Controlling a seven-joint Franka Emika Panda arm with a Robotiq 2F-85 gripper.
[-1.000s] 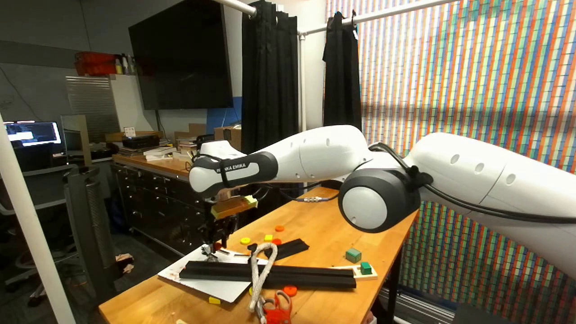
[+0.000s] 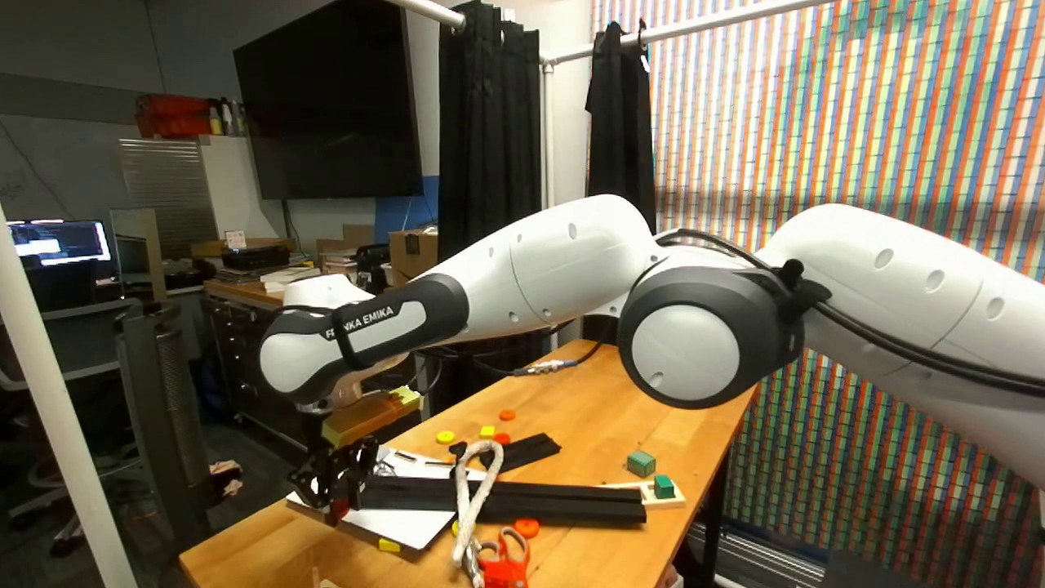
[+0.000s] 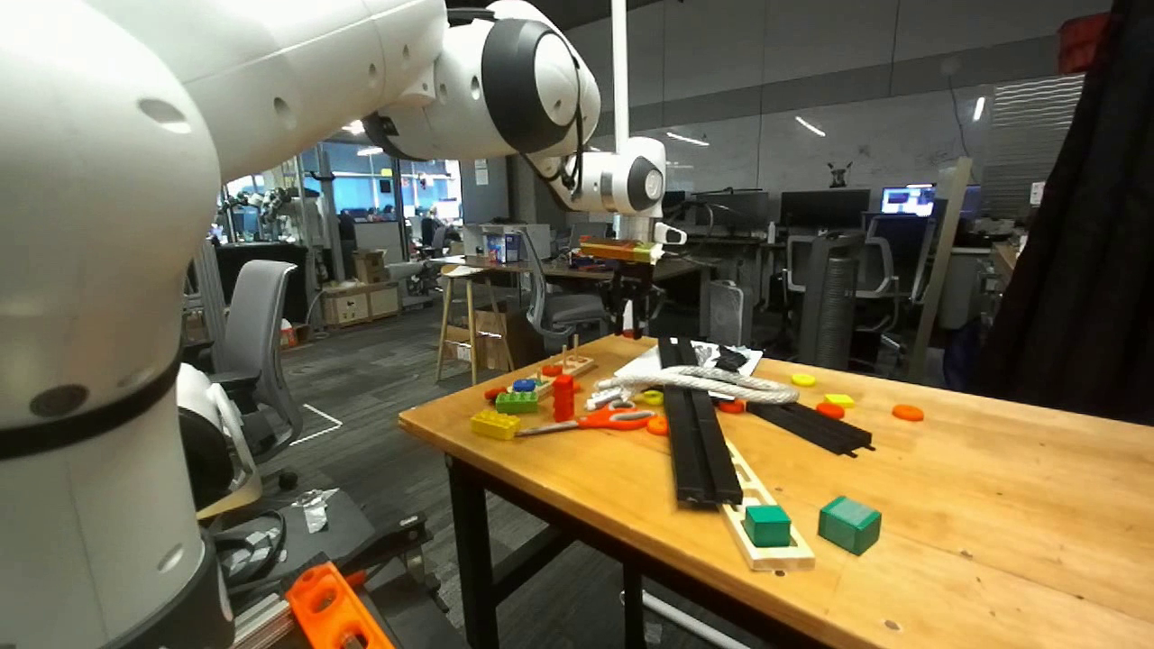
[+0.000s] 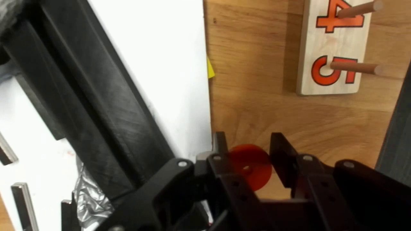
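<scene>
In the wrist view a red disc (image 4: 252, 167) with a small central hole sits between the fingers of my gripper, touching both. It shows as a small red patch under the gripper (image 2: 338, 485) in exterior view 1, raised above the table's far-left end. A wooden board (image 4: 333, 44) with pegs and red printed numbers 4 and 5 lies ahead and right in the wrist view; both visible pegs are bare there. In exterior view 2 that pegged board (image 3: 584, 364) is partly hidden behind coloured pieces.
A white sheet (image 4: 173, 77) lies left of the gripper, crossed by a long black track (image 4: 100, 96). A thick rope (image 2: 477, 500), scissors (image 2: 506, 560) and green blocks (image 2: 642, 464) occupy other parts of the table. Its back right is clear.
The arm has moved left in exterior view 1, and the gripper is somewhat lower. The red disc has travelled with it from above the sheet's back part to near its left corner.
</scene>
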